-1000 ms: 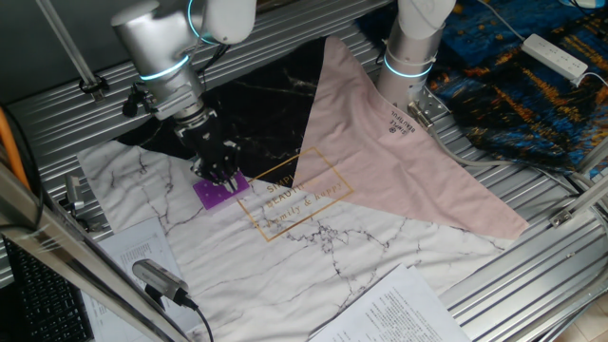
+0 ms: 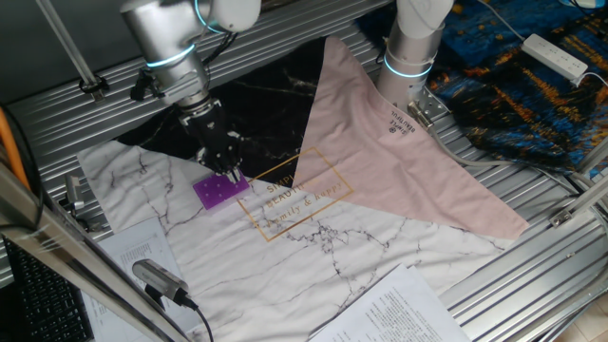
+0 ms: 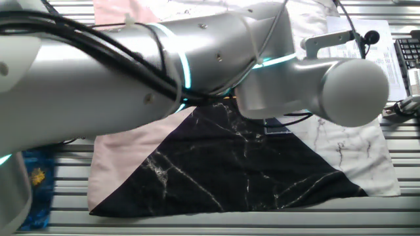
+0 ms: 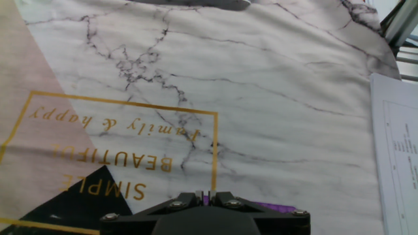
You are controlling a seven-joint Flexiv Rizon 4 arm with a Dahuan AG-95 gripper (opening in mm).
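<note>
A flat purple block (image 2: pixel 218 193) with small pale dots lies on the marble-patterned cloth (image 2: pixel 190 256), left of the gold printed frame. My gripper (image 2: pixel 234 177) points down at the block's far right edge, and its fingertips look close together there. In the wrist view the gripper shows its tips almost meeting, with a sliver of purple in the narrow gap. More of the purple block (image 4: pixel 277 207) shows to the right, behind the fingers. Whether that sliver is pinched or only lies behind the tips, I cannot tell. The arm hides the gripper in the second exterior view.
Printed sheets (image 2: pixel 394 309) lie at the cloth's front edge. A keyboard (image 2: pixel 43 294) and a metal post stand at the left. A small camera-like device (image 2: pixel 160 280) sits at the front left. The cloth's pink and black areas are clear.
The gripper has shifted slightly to the right over the block's edge, and its fingers, spread wider a second ago, have drawn together. The purple block has not visibly moved.
</note>
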